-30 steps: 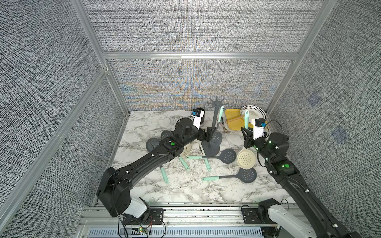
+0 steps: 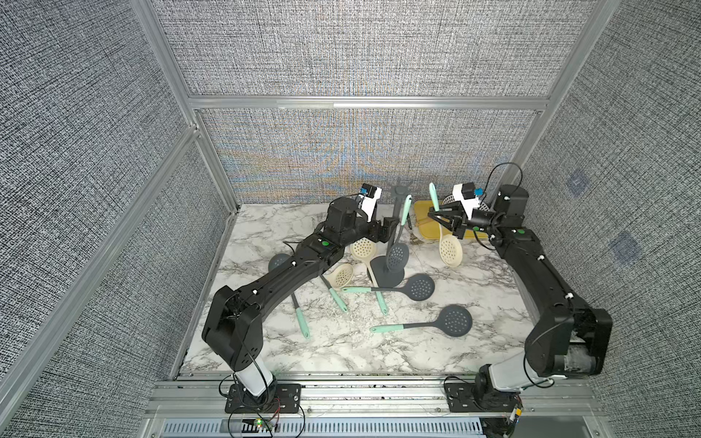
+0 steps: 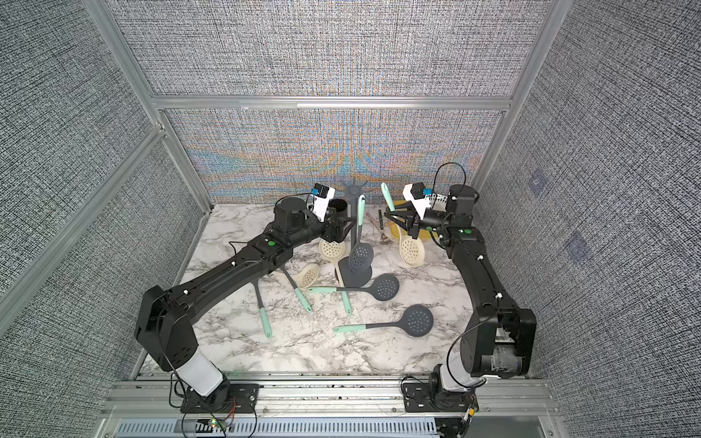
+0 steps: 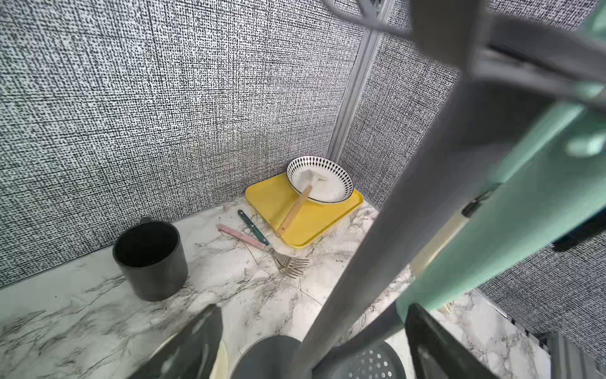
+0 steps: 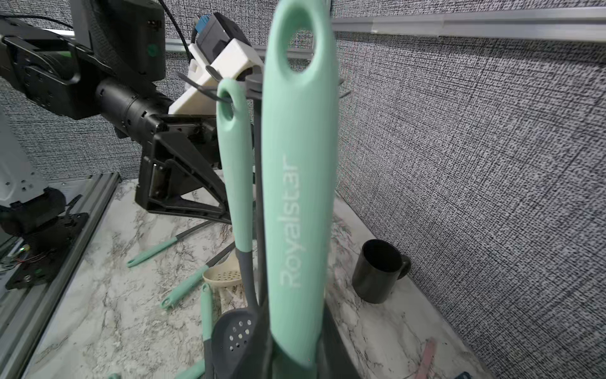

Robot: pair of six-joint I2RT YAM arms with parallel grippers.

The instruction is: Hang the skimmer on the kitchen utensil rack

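Observation:
The grey utensil rack (image 2: 399,188) stands at back centre with a grey skimmer (image 3: 360,257) hanging from it. My right gripper (image 2: 436,216) holds a cream skimmer (image 2: 451,251) upright by its mint handle (image 5: 298,208), right of the rack. My left gripper is beside the rack's post (image 4: 404,227), low around it and the hanging handle in its wrist view, fingers parted; whether it touches either is unclear.
Several skimmers lie on the marble table (image 2: 343,350). A black mug (image 4: 149,259) stands behind the rack. A yellow tray (image 4: 271,195) with a bowl (image 4: 337,180) and loose cutlery (image 4: 240,233) are at the back right.
My right gripper has carried the cream skimmer up and back-left toward the rack. My left gripper has risen slightly near the rack.

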